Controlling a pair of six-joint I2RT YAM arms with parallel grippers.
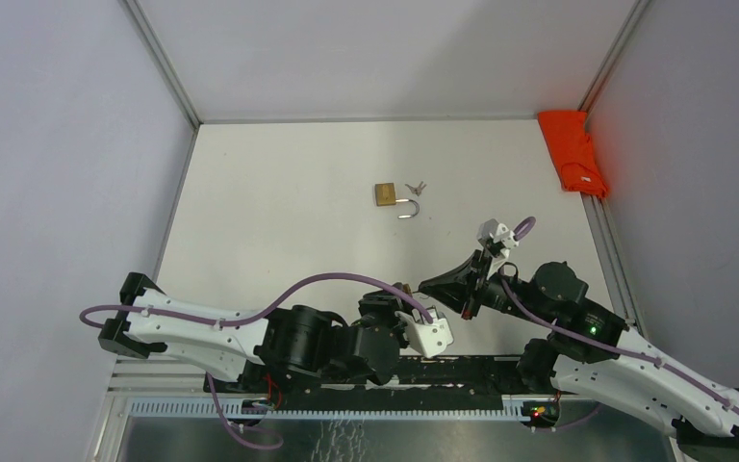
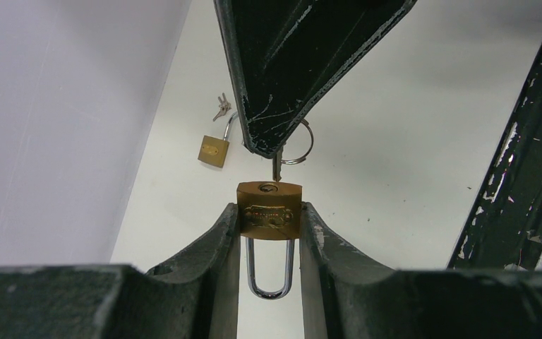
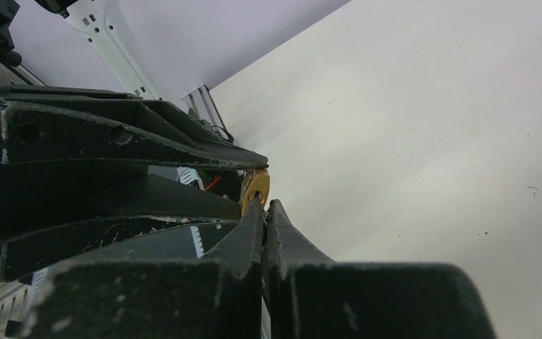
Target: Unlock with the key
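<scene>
A brass padlock [image 2: 269, 210] is held between the fingertips of my left gripper, keyhole up, its shackle hanging below. Just above the keyhole a key [image 2: 276, 167] with a ring [image 2: 307, 153] points down, in my right gripper, which is shut on it. In the right wrist view the padlock's brass end [image 3: 256, 182] shows beside those fingertips; the key is mostly hidden there. In the top view both grippers meet near the front middle of the table.
A second padlock [image 1: 385, 194] with open shackle and a small bunch of keys [image 1: 417, 188] lie at mid-table. A red cloth [image 1: 568, 149] lies at the back right. The table's left and back are otherwise clear.
</scene>
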